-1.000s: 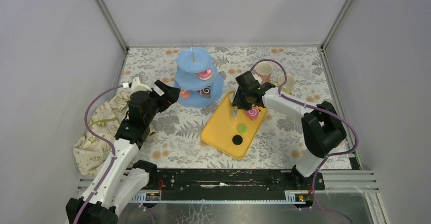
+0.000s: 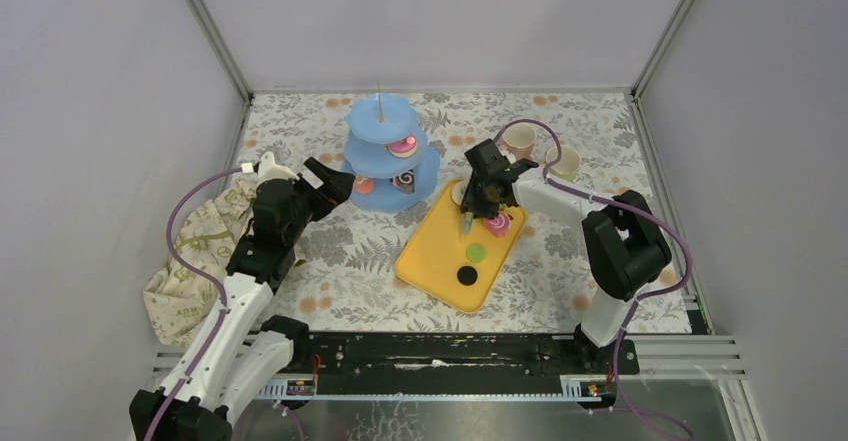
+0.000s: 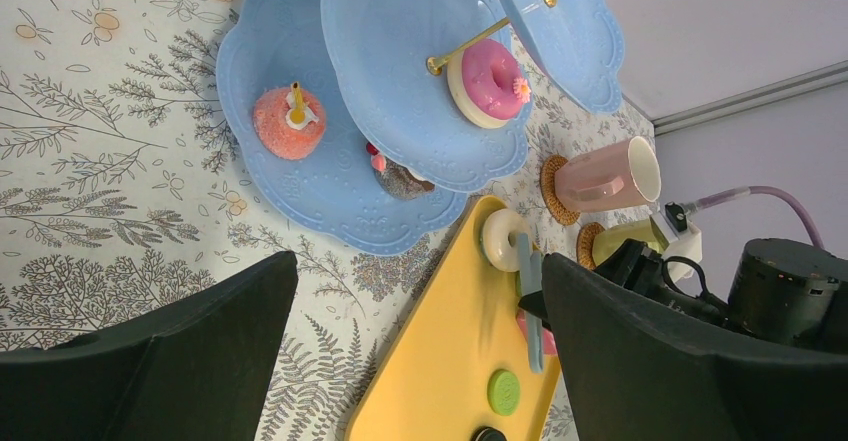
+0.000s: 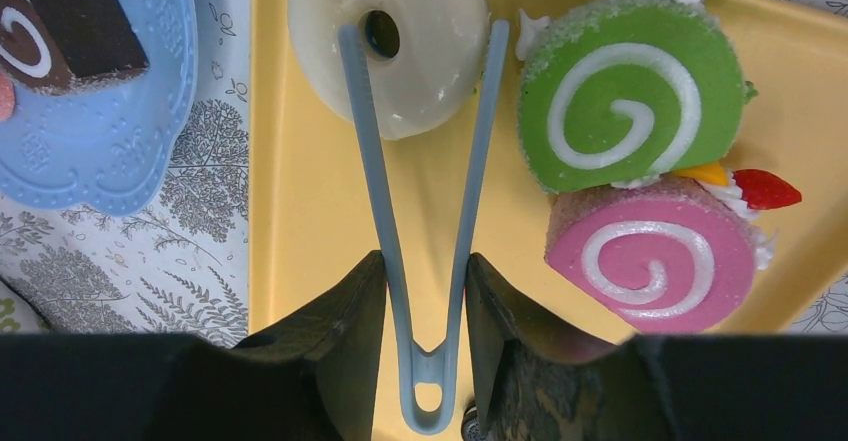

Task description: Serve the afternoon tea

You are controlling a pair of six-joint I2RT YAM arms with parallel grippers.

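Observation:
My right gripper (image 2: 478, 199) is over the yellow tray (image 2: 430, 261), its fingers around blue-grey tongs (image 4: 432, 371); whether they grip is unclear. The tongs' splayed tips are at a white donut (image 4: 330, 41). Beside it lie a green roll cake (image 4: 630, 91) and a pink roll cake (image 4: 650, 261). The blue three-tier stand (image 2: 378, 119) holds a pink donut (image 3: 493, 76), a pink dessert (image 3: 280, 131) and a chocolate cake (image 4: 75, 21). My left gripper (image 2: 330, 183) stands open left of the stand, nothing between its fingers.
A pink cup (image 3: 590, 176) and a yellow cup (image 2: 563, 163) stand on coasters behind the tray. A crumpled patterned cloth (image 2: 185, 281) lies at the left. Green and black discs lie on the tray's near part. The table's front right is mostly clear.
The right arm has shifted very slightly, with the tongs moving a little to the right over the tray. The left arm and the desserts look unchanged.

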